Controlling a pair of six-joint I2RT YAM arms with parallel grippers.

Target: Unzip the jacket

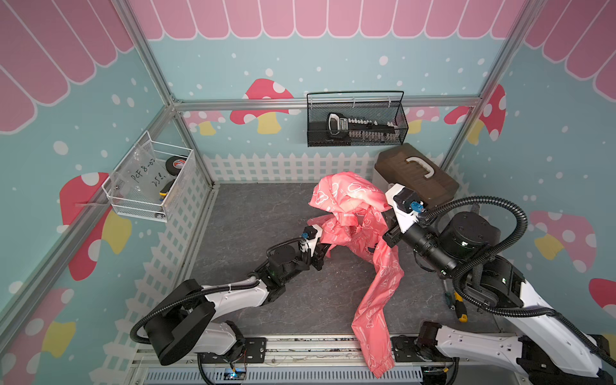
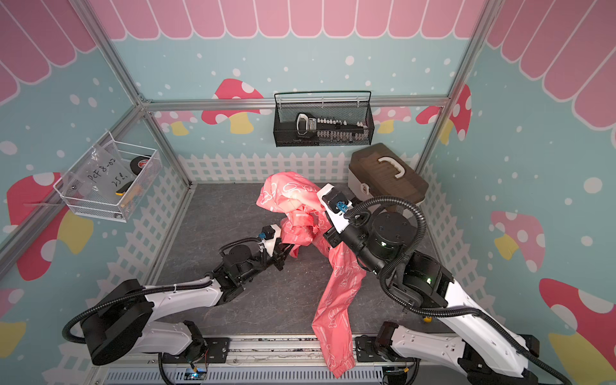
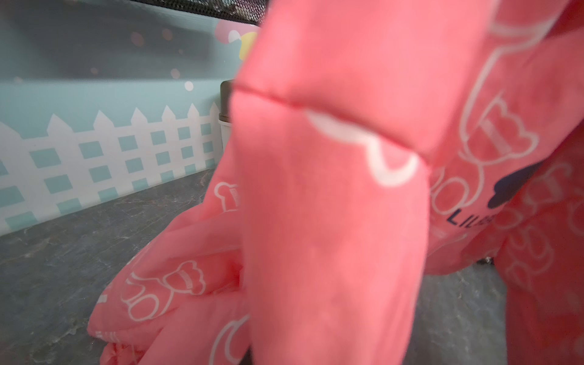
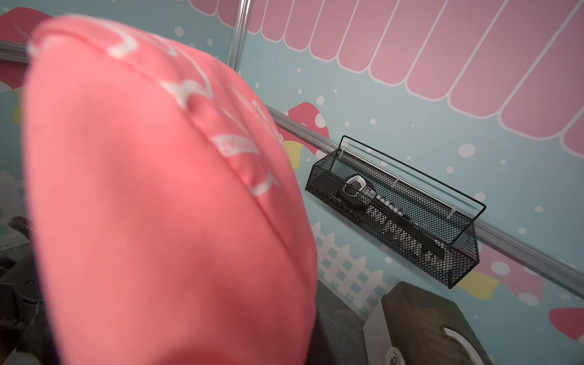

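The coral-pink jacket [image 1: 377,292] with white outline prints hangs bunched from my right gripper [image 1: 389,232], which is shut on its fabric. One long sleeve-like length trails over the front rail. My left gripper [image 1: 324,251] is against the lower left side of the bundle. A pink fold [image 3: 331,243] fills the middle of the left wrist view and hides the fingers, so their opening does not show. A dark logo [image 3: 512,187] appears on the cloth behind it. In the right wrist view, jacket fabric [image 4: 164,219] covers the fingers. No zipper pull is discernible.
A brown-lidded toolbox [image 1: 420,174] stands at the back right, close to the right arm. Above hangs a black mesh basket [image 1: 357,122]; a white wire basket [image 1: 149,186] is on the left wall. The grey floor [image 1: 247,218] is clear at left.
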